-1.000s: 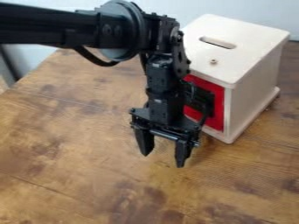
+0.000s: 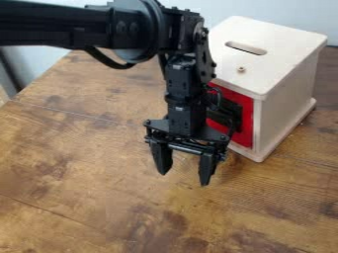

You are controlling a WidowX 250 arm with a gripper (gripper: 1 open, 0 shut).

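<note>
My black gripper (image 2: pixel 184 168) hangs fingers-down over the wooden table, in front and left of a pale wooden box (image 2: pixel 279 99). Its two fingers stand apart, with nothing visible between them. The box has a slot in its top, a small knob and a red panel (image 2: pixel 243 133) on the front face, partly hidden behind my arm.
The table (image 2: pixel 93 198) is bare to the left and in the foreground. Its far edge runs behind the arm at the upper left, with a light floor or wall beyond.
My arm has shifted very slightly. The box is unmoved.
</note>
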